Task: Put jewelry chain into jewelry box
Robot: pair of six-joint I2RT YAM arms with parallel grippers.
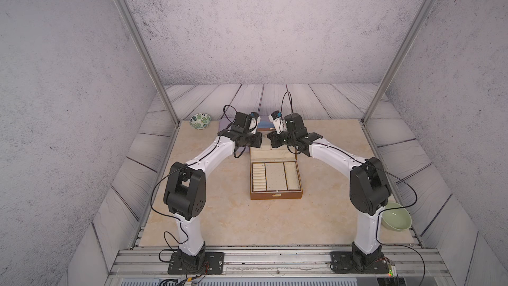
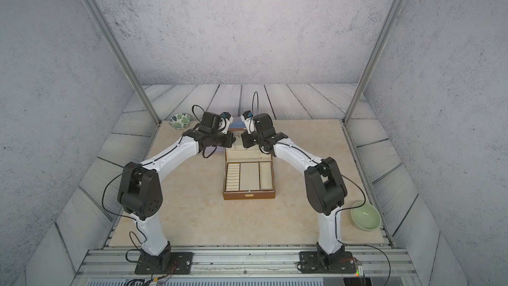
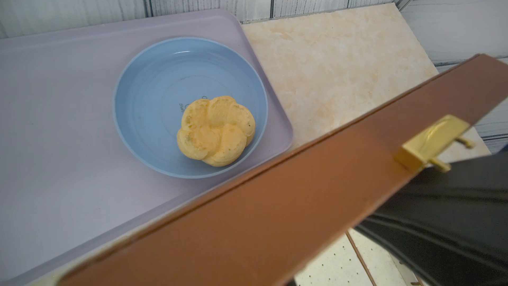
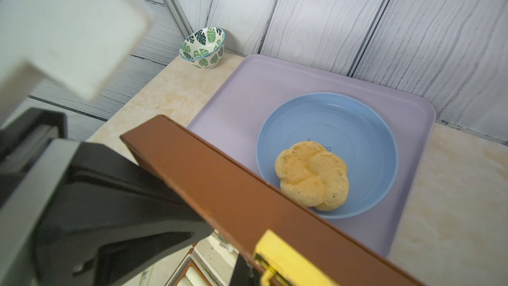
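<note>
The brown jewelry box (image 1: 259,196) stands open at mid-table, its cream inside divided into ring rolls and compartments. Its raised lid (image 1: 272,154) leans up at the back. My left gripper (image 1: 259,140) and right gripper (image 1: 270,139) face each other closely over the lid's inner side. Both look shut, with nothing clearly seen between their fingers. From the wrists, the lid's brown edge (image 3: 275,201) with its gold clasp (image 3: 434,140) hides both sets of fingertips. No chain can be made out surely; the part between the grippers is too small to tell.
Behind the lid, a lilac tray (image 4: 232,106) bears a blue plate (image 4: 365,132) with a bread roll (image 4: 312,174). A leaf-patterned bowl (image 1: 200,121) stands back left, a green bowl (image 1: 395,217) front right. The front table is otherwise clear.
</note>
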